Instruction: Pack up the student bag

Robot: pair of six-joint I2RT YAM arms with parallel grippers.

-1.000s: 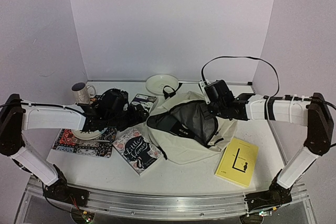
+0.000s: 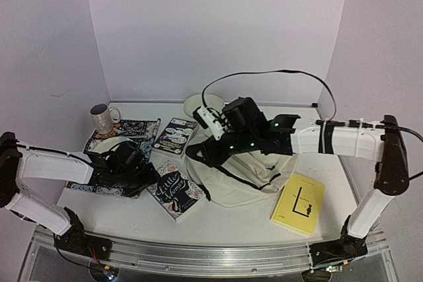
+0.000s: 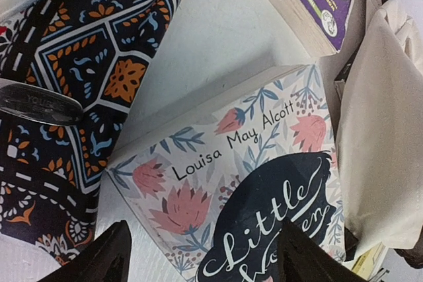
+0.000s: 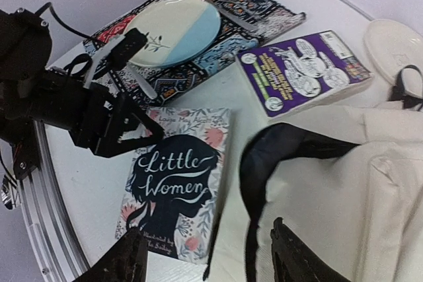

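Observation:
The white "Little Women" book [image 2: 175, 193] with its floral cover lies flat left of the cream bag [image 2: 231, 189]. My left gripper [image 2: 152, 175] is at the book's upper left part; in the left wrist view its fingers [image 3: 106, 255] are spread wide above the cover, holding nothing. My right gripper [image 2: 203, 153] hangs open over the left side of the bag, hiding much of its opening; in the right wrist view its fingers [image 4: 297, 259] are apart with the bag's dark edge beyond. A purple book [image 4: 301, 70] rests behind. The yellow book [image 2: 299, 204] is at the right.
A patterned mat [image 3: 125, 77] at the left bears a plate [image 4: 175, 31] and cutlery. A mug [image 2: 102, 118] stands at the back left, and a white plate [image 2: 192, 105] behind the bag. The table's front strip is free.
My right gripper has swung left across the bag. My left gripper has moved down and slightly left, from above the purple book's side to the "Little Women" book.

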